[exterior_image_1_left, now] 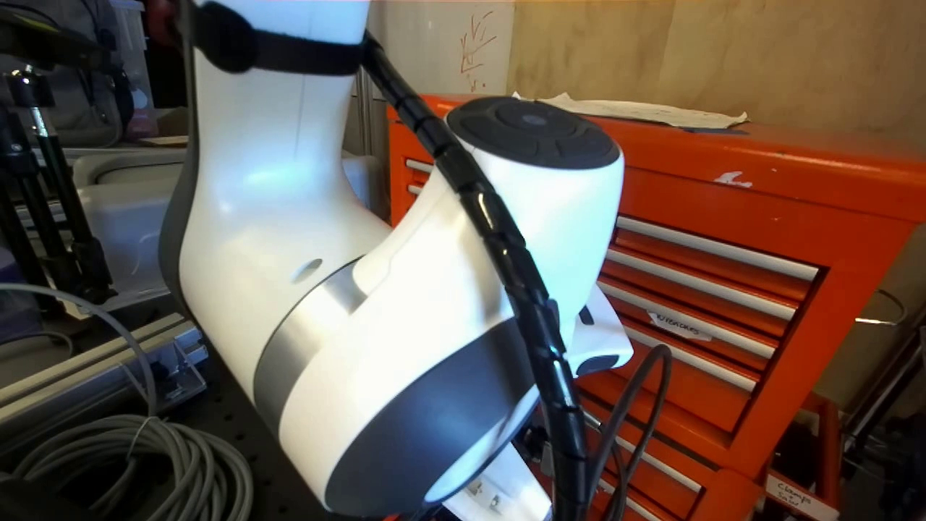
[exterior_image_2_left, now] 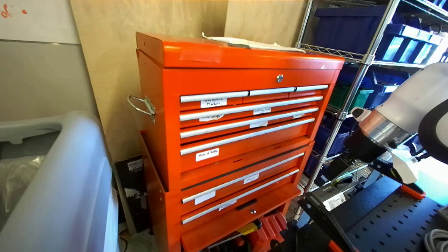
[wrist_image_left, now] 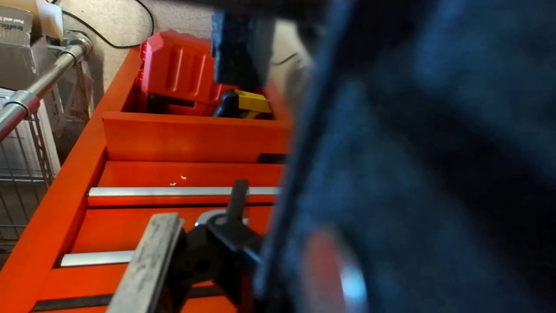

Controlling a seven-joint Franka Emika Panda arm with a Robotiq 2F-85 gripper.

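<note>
In the wrist view my gripper is open, its fingers wide apart: a dark finger (wrist_image_left: 143,266) low in the picture and the other hidden at the right. Nothing shows between them. Behind lies the front of the orange-red tool chest (wrist_image_left: 195,138), with a silver drawer handle (wrist_image_left: 182,192) across the gap. How far the fingers are from it is hard to tell. A dark, blurred mass covers the right of this view. In exterior view 2 my wrist (exterior_image_2_left: 365,142) is right of the chest (exterior_image_2_left: 252,61); my white arm (exterior_image_1_left: 417,382) hides the gripper in exterior view 1.
A red case (wrist_image_left: 180,68) and a yellow tool (wrist_image_left: 253,101) sit in the chest's lower bay. Wire shelving with blue bins (exterior_image_2_left: 348,31) stands behind my arm. Grey coiled cable (exterior_image_1_left: 165,460) lies by the arm's base. A pale sheet (exterior_image_2_left: 256,43) rests on the chest.
</note>
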